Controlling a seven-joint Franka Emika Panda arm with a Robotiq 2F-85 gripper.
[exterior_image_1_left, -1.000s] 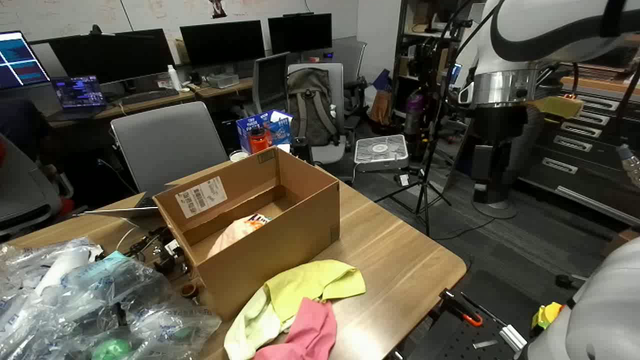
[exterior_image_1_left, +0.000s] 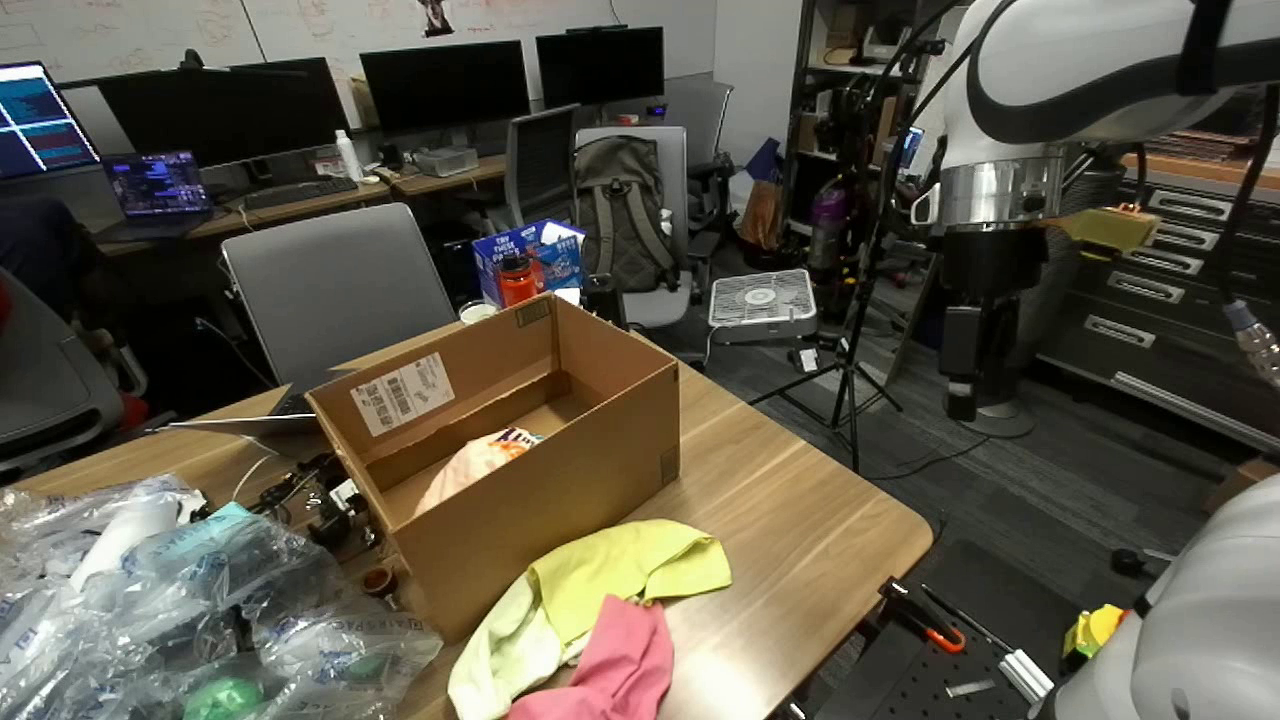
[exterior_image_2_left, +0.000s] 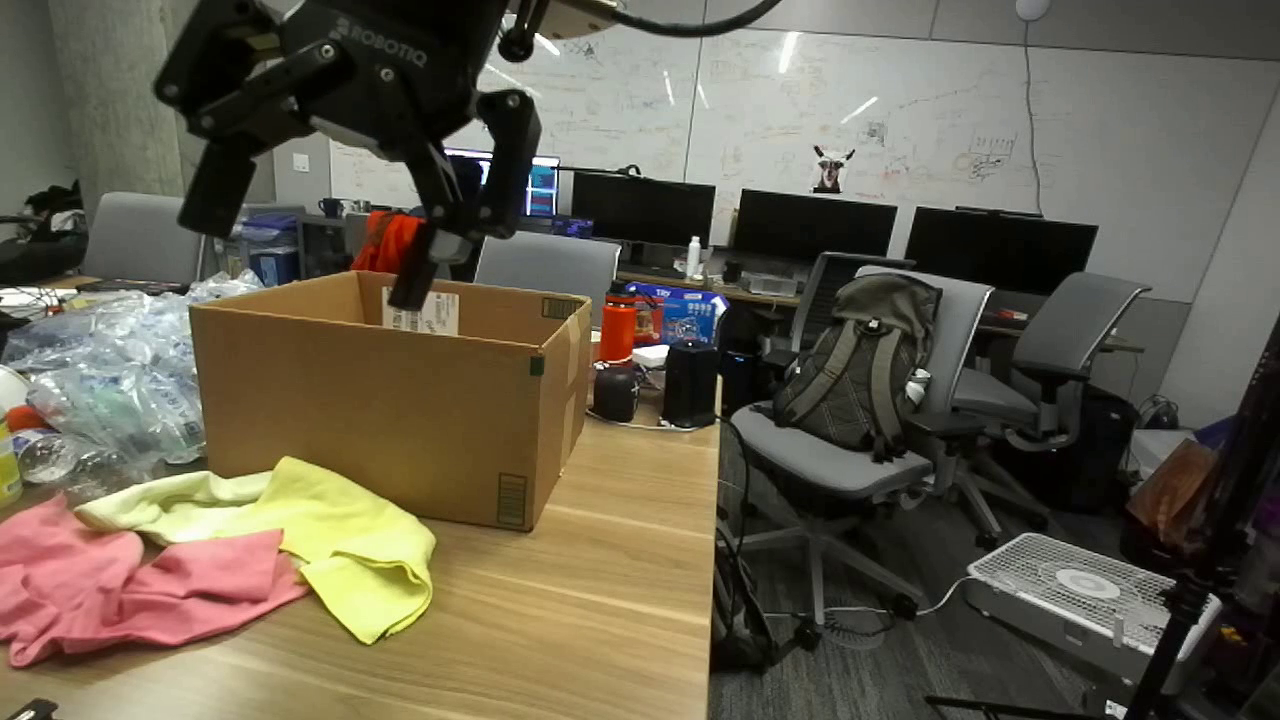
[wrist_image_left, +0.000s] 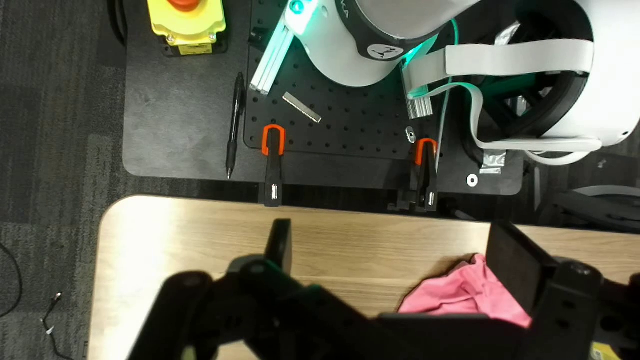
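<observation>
Over the table, my gripper (exterior_image_2_left: 321, 266) stands open, its fingers wide apart with nothing between them. In the wrist view a pink cloth (wrist_image_left: 465, 292) shows partly behind the right finger (wrist_image_left: 520, 264). That same pink cloth lies crumpled at the table's near side, against a yellow cloth (exterior_image_1_left: 624, 562) with a paler part. Both rest in front of an open cardboard box (exterior_image_1_left: 576, 486). Inside the box is a light-coloured cloth or bag (exterior_image_1_left: 470, 466) with orange and dark print. My gripper is well above the table and touches none of these.
Clear plastic air-cushion packaging (exterior_image_1_left: 204, 600) heaps up left of the box. A red bottle (exterior_image_2_left: 617, 328) and a black cylinder (exterior_image_2_left: 690, 384) stand behind it. Bare wood lies right of the cloths. Two orange-tipped clamps, one clamp (wrist_image_left: 273, 162) nearer the pen, sit at the table edge.
The arm and gripper have shifted slightly left and a little lower in the first exterior view. The box and the cloths look unmoved.
</observation>
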